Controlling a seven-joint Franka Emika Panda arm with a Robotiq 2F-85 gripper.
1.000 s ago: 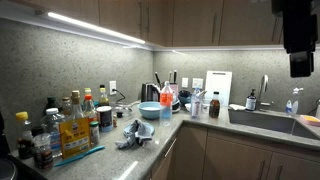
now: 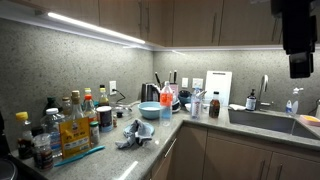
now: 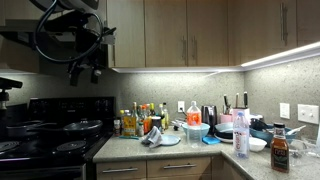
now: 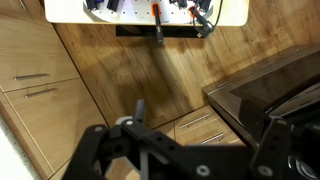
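High above the stove side hangs my gripper [image 3: 85,75], well clear of the counter and every object on it. In the wrist view my gripper is open, with the wooden floor [image 4: 160,75], drawer fronts and a surface with items on it showing between and beyond its fingers. A crumpled grey-blue cloth [image 2: 138,131] lies on the counter. Behind it sits a light blue bowl [image 2: 150,110], with a clear bottle with an orange label [image 2: 167,103] beside it. A brown bottle [image 3: 280,148] stands near the front at right in the second exterior view.
Several bottles and jars [image 2: 75,130] crowd the back left counter. The stove [image 3: 60,135] carries a dark pan [image 3: 83,126]. A sink [image 2: 268,121] lies at right. Upper cabinets [image 3: 165,35] overhang the counter; its front edge is mostly clear.
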